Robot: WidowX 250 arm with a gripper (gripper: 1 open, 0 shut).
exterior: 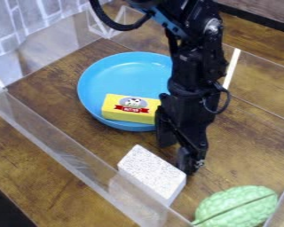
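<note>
My black gripper (180, 151) is lowered to the wooden table just right of the blue plate (106, 74), its fingertips down by the upper right of a white speckled block (151, 175). The fingers are dark and overlap, and I see nothing held between them. A yellow butter box (129, 108) lies on the plate's lower part.
A green cabbage-like object (233, 207) lies at the lower right. Clear plastic walls (50, 133) edge the table on the left and front. Bare wood is free to the right of the gripper and at the far left.
</note>
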